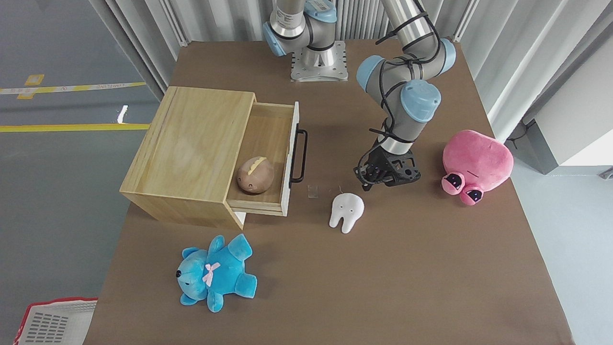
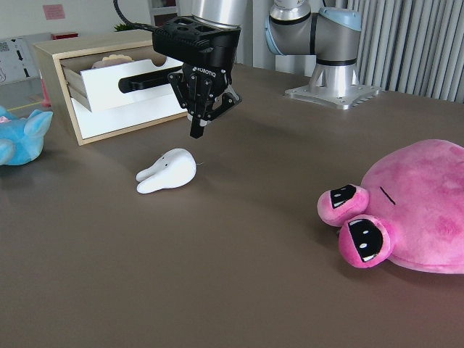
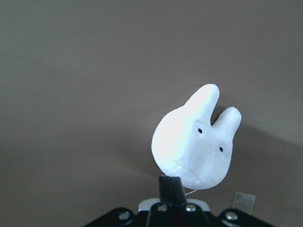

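Note:
My gripper hangs above the table between the drawer cabinet and the pink plush, just behind the white long-eared plush. In the left view the gripper points down over that plush. In the wrist view its fingertips look closed together, with the white plush beyond them and apart below. A brown round plush lies in the open drawer of the wooden cabinet.
A blue bear lies at the front left, a pink plush at the right. My own arm stands at the back. The front right of the table is clear.

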